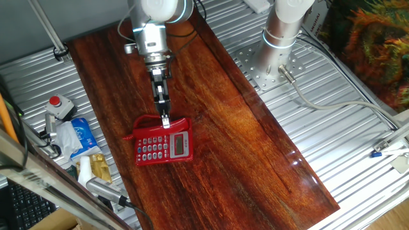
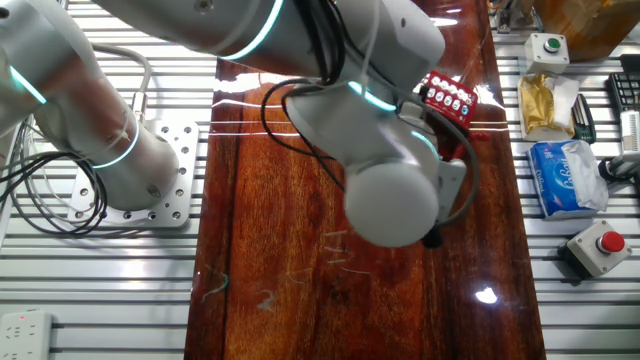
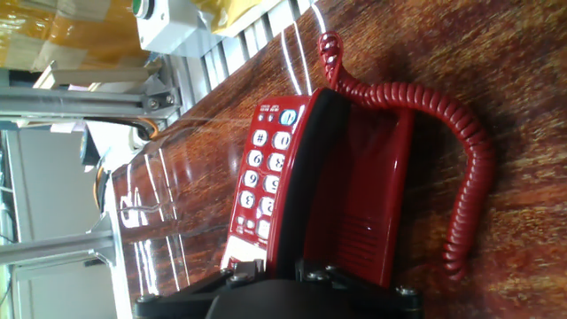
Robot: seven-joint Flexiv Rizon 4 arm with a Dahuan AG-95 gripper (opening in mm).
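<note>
A red desk telephone (image 1: pixel 164 148) with a grey keypad and small display rests on the wooden table. Its red handset (image 1: pixel 180 125) lies along the back of the base. My gripper (image 1: pixel 165 121) points down at the handset, its tips at or touching the middle. In the wrist view the dark gripper enters at the bottom edge, against the telephone's near end; whether anything is between its fingers is unclear. The coiled red cord (image 3: pixel 474 146) loops out beside the phone. In exterior view 2 the arm hides most of the telephone (image 2: pixel 447 98) and the gripper.
The wooden table (image 1: pixel 223 140) is bare to the right of the phone. Past its left edge are a red stop button box (image 1: pixel 59 107), a blue tissue pack (image 1: pixel 82 137) and a yellow packet (image 1: pixel 100 167). The robot's base (image 1: pixel 271 67) stands at the right.
</note>
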